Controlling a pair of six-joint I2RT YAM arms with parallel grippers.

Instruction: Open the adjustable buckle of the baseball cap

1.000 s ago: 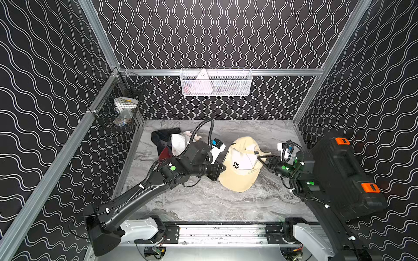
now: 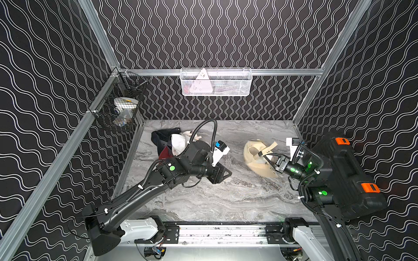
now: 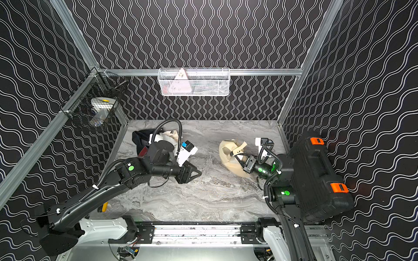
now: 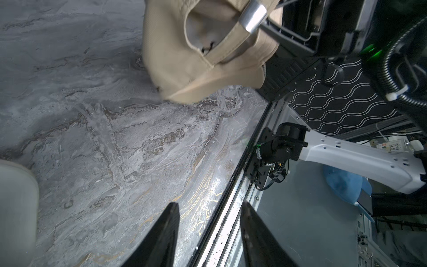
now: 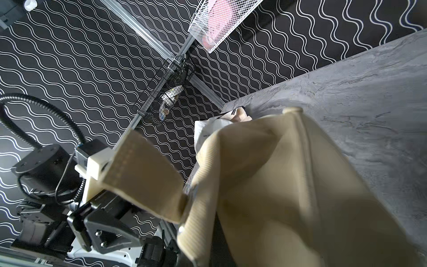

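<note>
My right gripper is shut on the back strap of the beige baseball cap, and the cap hangs from it right of centre. In the left wrist view the silver buckle sits on the strap beside the right gripper's fingers. The strap's loose end sticks out from the cap in the right wrist view, where cloth hides most of the right fingers. To the left of the cap, my left gripper stands open, its fingers apart and empty. Cap and left gripper do not touch.
Other caps lie piled behind the left arm. A black case with orange latches flanks the right arm. The white mesh basket hangs on the back wall. The table's front middle is clear.
The left gripper has opened and let go of the brim. The cap has swung away toward the right gripper and turned, hiding its front emblem. The right arm has drawn slightly right.
</note>
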